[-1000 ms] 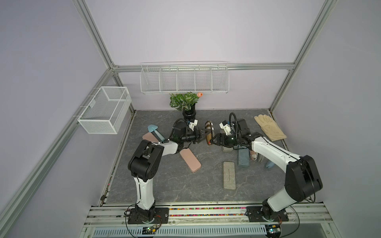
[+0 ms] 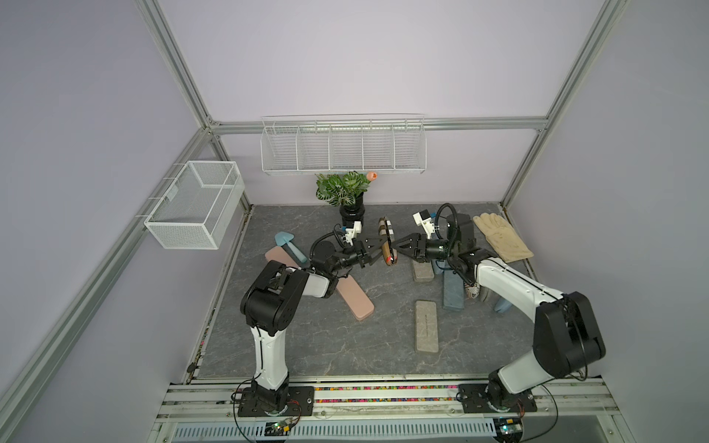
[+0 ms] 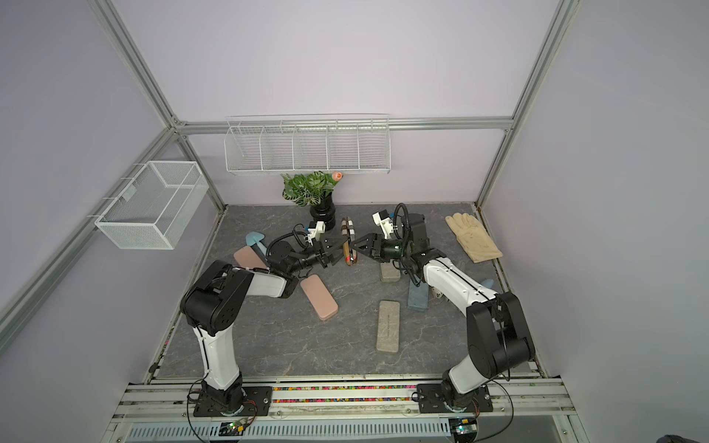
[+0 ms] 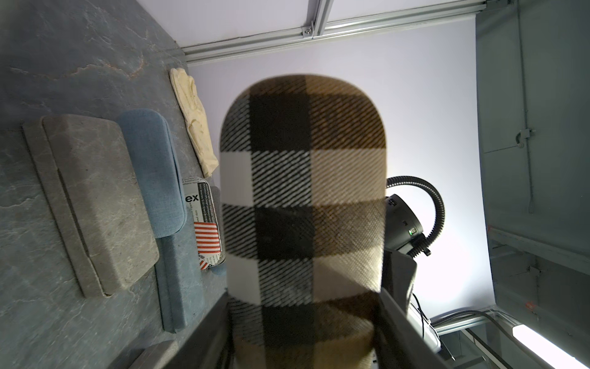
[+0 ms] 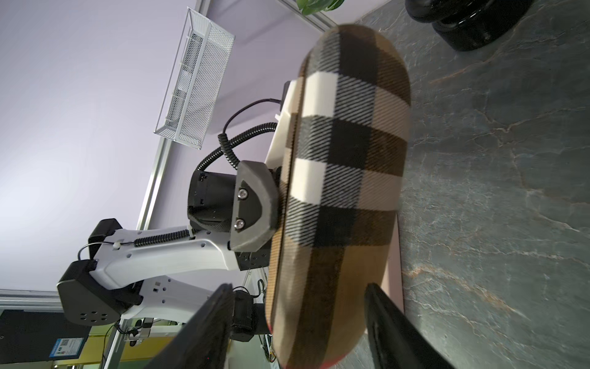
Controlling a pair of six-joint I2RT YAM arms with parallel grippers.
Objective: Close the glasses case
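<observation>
A plaid glasses case (image 2: 387,247) is held up over the table between my two grippers, upright on its long side. My left gripper (image 2: 369,251) is shut on it; in the left wrist view the case (image 4: 301,203) fills the middle. My right gripper (image 2: 402,247) is just to the right of it, fingers apart, and in the right wrist view the case (image 5: 341,184) stands in front of those fingers. A narrow seam runs along the case's side there; whether it is fully shut I cannot tell.
Several other cases lie on the table (image 2: 384,339), pink (image 2: 356,299), grey (image 2: 427,325) and blue (image 2: 453,291). A black vase with a plant (image 2: 351,214) stands at the back, a glove (image 2: 502,236) at the back right. The front middle is fairly clear.
The case has risen slightly and turned a little. Both arms have shifted, the right gripper upward and rightward.
</observation>
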